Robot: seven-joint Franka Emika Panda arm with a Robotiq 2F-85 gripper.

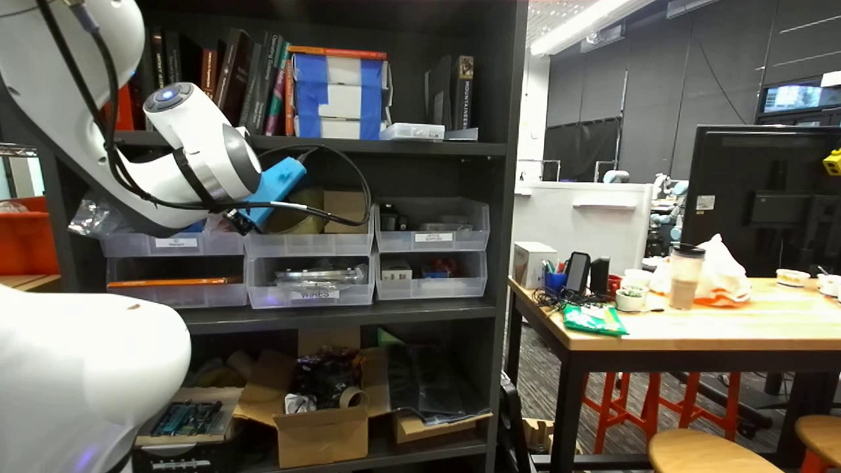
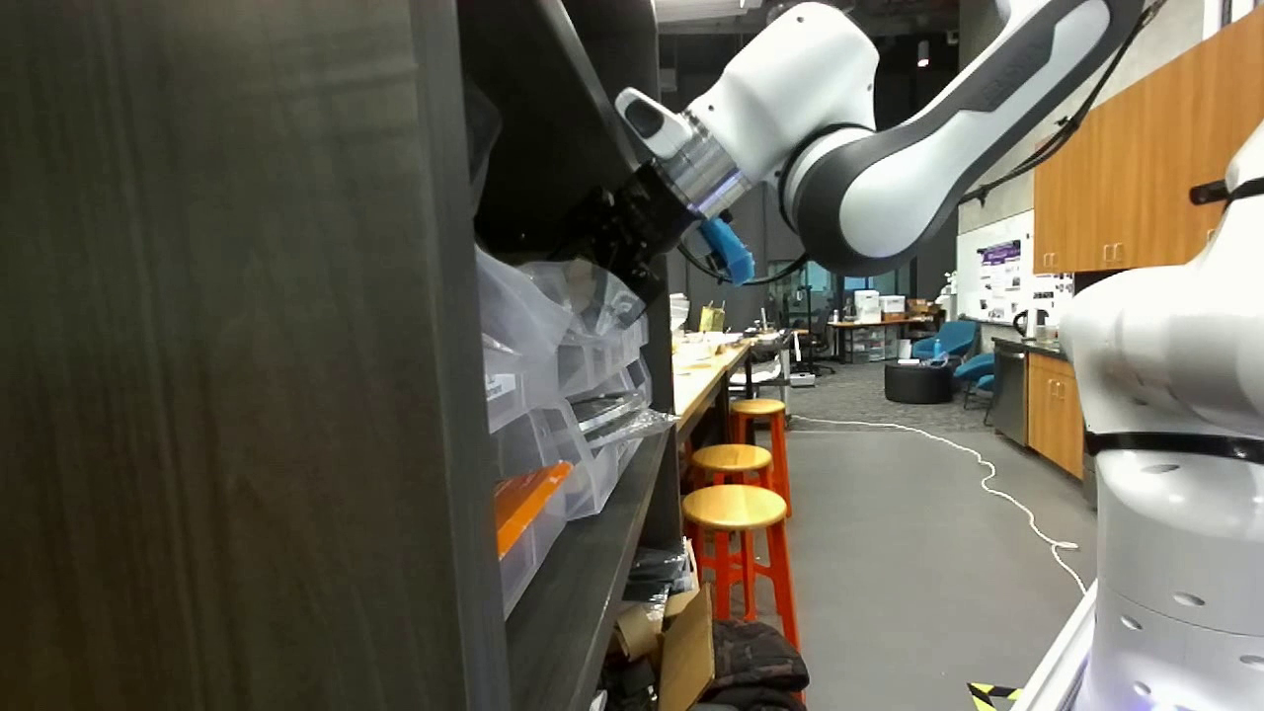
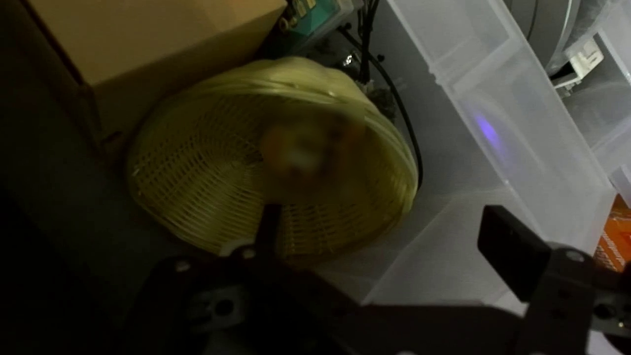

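Observation:
A round wicker basket (image 3: pixel 195 165) fills the middle of the wrist view, tilted so that its hollow faces me; a blurred orange and brown patch shows in it, too unclear to name. It sits in a clear plastic bin (image 3: pixel 473 112) on the shelf, and in exterior view 1 part of the basket (image 1: pixel 309 211) shows behind the blue piece on my wrist. My gripper is open, its black fingers wide apart and nothing between them. One finger (image 3: pixel 269 228) overlaps the basket's lower edge in the picture; whether it touches cannot be told. The other (image 3: pixel 511 251) is over the bin's clear wall.
A cardboard box (image 3: pixel 159 35) adjoins the basket, with dark cables (image 3: pixel 390 88) on its other side. More clear bins (image 1: pixel 431 225) stand alongside and below. The upper shelf board (image 1: pixel 441 147) runs close above my wrist. A loose cable (image 1: pixel 364 177) loops from the wrist.

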